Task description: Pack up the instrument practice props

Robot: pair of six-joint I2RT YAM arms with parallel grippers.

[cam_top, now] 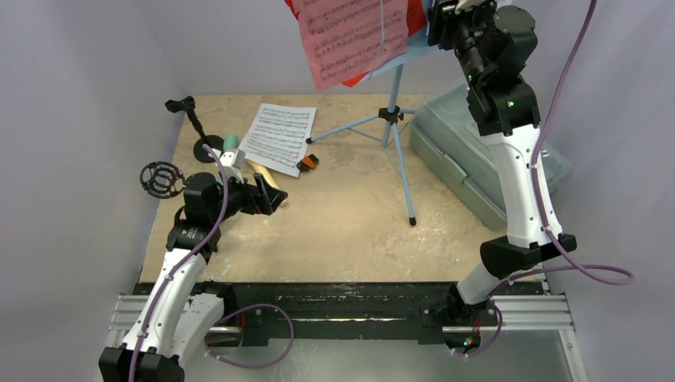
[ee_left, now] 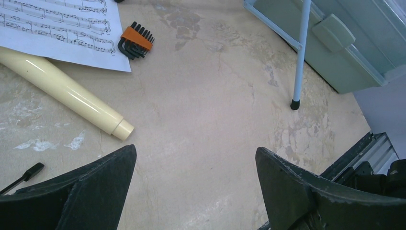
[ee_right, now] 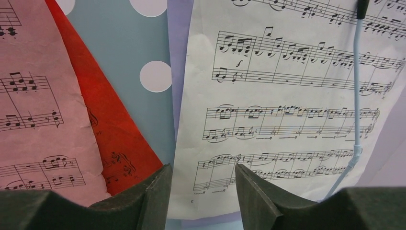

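A blue music stand (cam_top: 392, 111) stands on its tripod legs, with a pink score sheet (cam_top: 350, 36) and a red one (ee_right: 112, 129) on its desk. Also on the desk is a white score sheet (ee_right: 292, 96), under a thin blue holder arm (ee_right: 356, 86). My right gripper is partly open in front of this white sheet's lower left part; whether its fingers touch the paper I cannot tell. Low over the table, my left gripper is wide open and empty. Near it lie a cream tube (ee_left: 72, 93), a set of black hex keys in an orange holder (ee_left: 136, 40) and another white score (cam_top: 278, 137).
A grey-green lidded box (cam_top: 458, 163) stands at the right, close to the tripod. At the left are a black microphone on a stand (cam_top: 203, 143), a black ring-shaped mount (cam_top: 162, 180) and a green object (cam_top: 231, 142). The table's front middle is clear.
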